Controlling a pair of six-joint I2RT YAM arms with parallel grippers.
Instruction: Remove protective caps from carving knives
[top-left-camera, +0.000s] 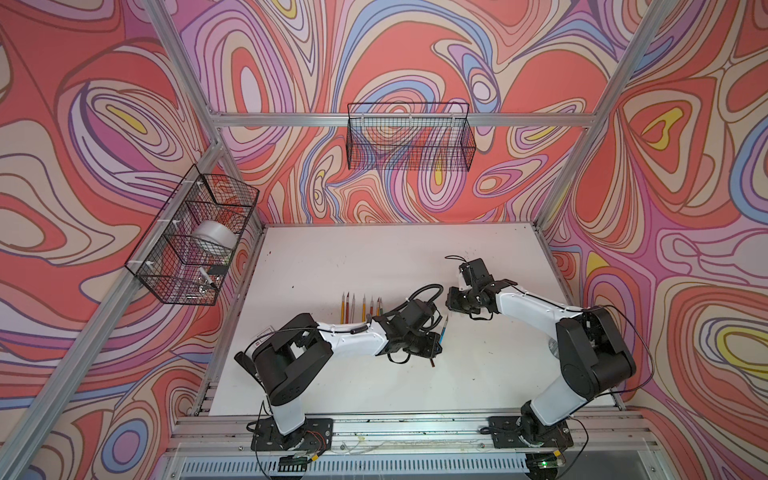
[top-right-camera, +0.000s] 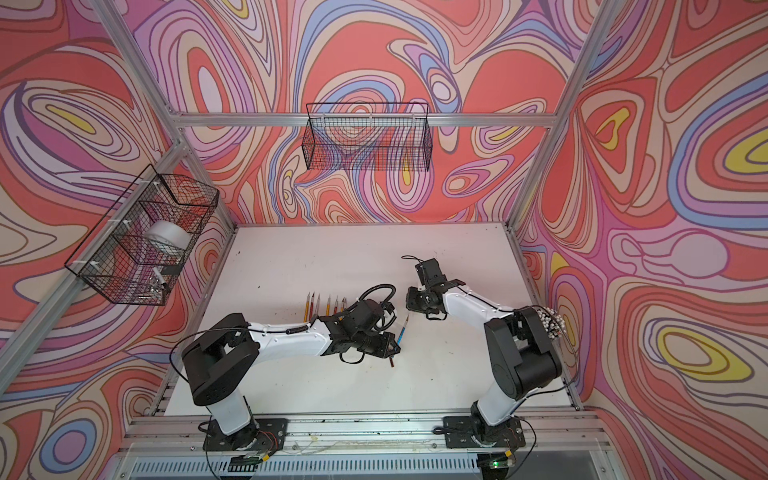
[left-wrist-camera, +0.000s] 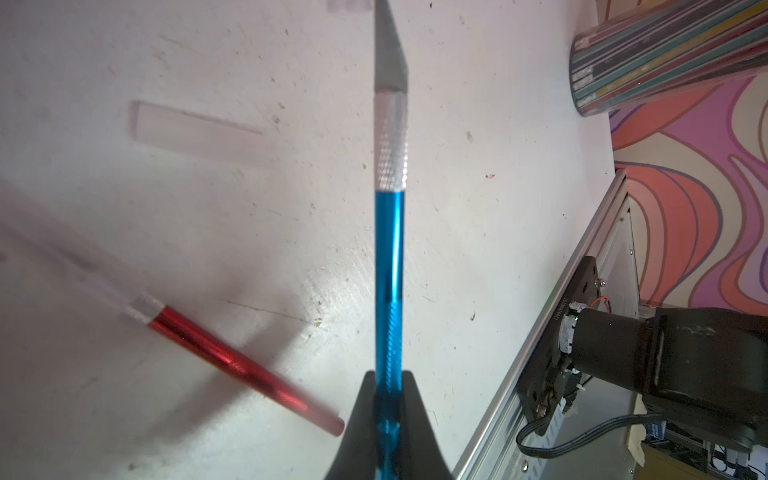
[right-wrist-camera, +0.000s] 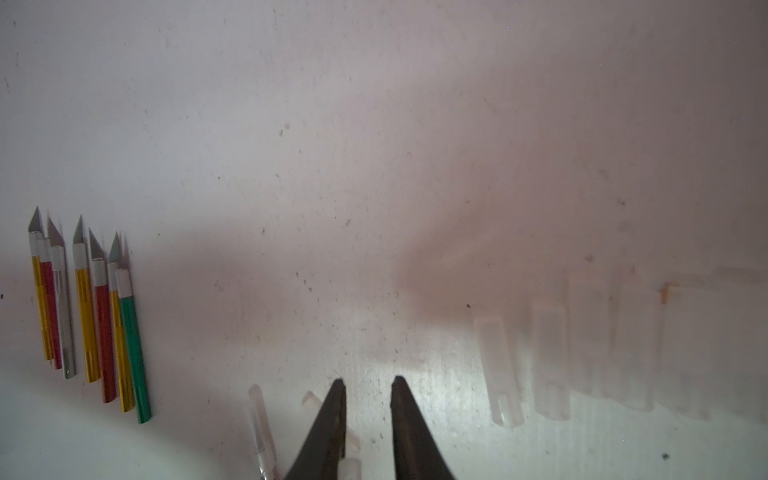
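A blue knife (left-wrist-camera: 389, 248) with bare blade is upright in my left wrist view, my left gripper shut on its handle above the table. Below it lie a red knife (left-wrist-camera: 240, 364) with a clear cap on and a loose clear cap (left-wrist-camera: 200, 132). My right gripper stands open near the table centre, nothing clearly between its fingers. In the right wrist view several uncapped knives (right-wrist-camera: 102, 328) lie in a row at left, and several clear caps (right-wrist-camera: 552, 360) lie in a row at right.
The white table (top-left-camera: 400, 248) is clear at the back. Wire baskets (top-left-camera: 410, 144) hang on the back and left frame (top-left-camera: 192, 240). A clear holder of coloured items (left-wrist-camera: 664, 56) stands at the table's right edge in the left wrist view.
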